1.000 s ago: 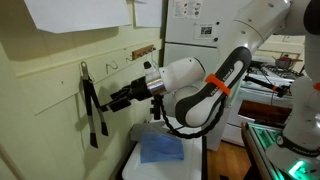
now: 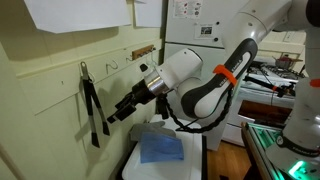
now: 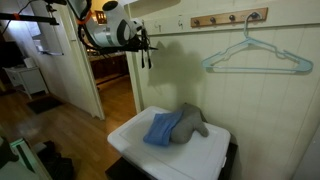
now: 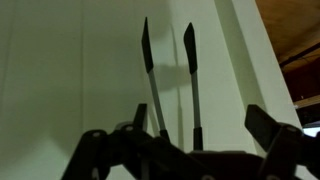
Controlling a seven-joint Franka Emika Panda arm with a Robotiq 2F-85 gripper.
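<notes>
A pair of black-and-grey tongs (image 2: 94, 108) hangs against the cream wall, its two arms pointing down. In the wrist view, the tongs' arms (image 4: 155, 95) run up from the bottom middle, with black tips spread slightly apart. My gripper (image 2: 112, 115) is beside the tongs' lower half, to their right in the first exterior view. Its dark fingers (image 4: 262, 127) stand wide open at the bottom of the wrist view. The lower ends of the tongs appear between the fingers there, but the gripper holds nothing. Part of the tongs is hidden behind the gripper's body in the wrist view.
A white lidded surface (image 3: 130, 135) stands below, bearing a blue cloth (image 3: 163, 128) and a grey cloth (image 3: 189, 124). Along the wall runs a wooden hook rail (image 3: 229, 18), with a light blue hanger (image 3: 258, 58) on it. A doorway is beside the arm.
Over the last second the gripper has moved lower and tilted downward beside the tongs. It has moved noticeably in the last second. The tongs still hang in place.
</notes>
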